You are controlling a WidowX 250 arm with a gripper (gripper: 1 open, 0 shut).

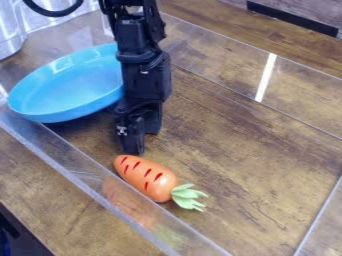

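Observation:
A black gripper [139,132] hangs low over the wooden floor, just right of a blue plate [54,94] and a short way behind an orange toy carrot [147,178] with green leaves. The carrot lies apart from the fingers on the bare wood. Whether the fingers are open or shut is hard to make out against the dark arm.
A clear plastic wall [100,188] runs diagonally along the near left, beside the carrot. The wooden floor [247,150] to the right is bare. A white object [8,20] sits in the upper left corner.

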